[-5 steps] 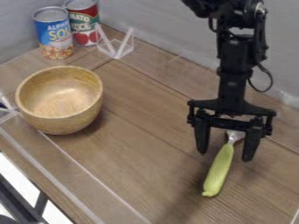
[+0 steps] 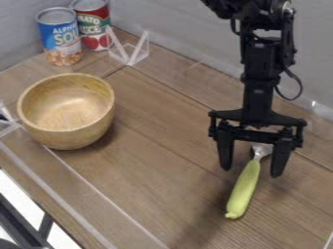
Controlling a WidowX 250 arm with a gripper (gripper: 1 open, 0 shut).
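My black gripper [image 2: 251, 156] hangs low on the right side of the view, open, with its two fingers straddling the silver upper part of a long tool with a pale yellow-green handle [image 2: 242, 193]. That tool lies on the wooden table, its handle pointing toward the front. I cannot tell whether the fingers touch it or stand just above it.
A wooden bowl [image 2: 65, 111] sits at the left. Two cans, one blue [image 2: 60, 39] and one red [image 2: 95, 24], stand at the back left near the wall. The table between bowl and gripper [image 2: 156, 146] is bare.
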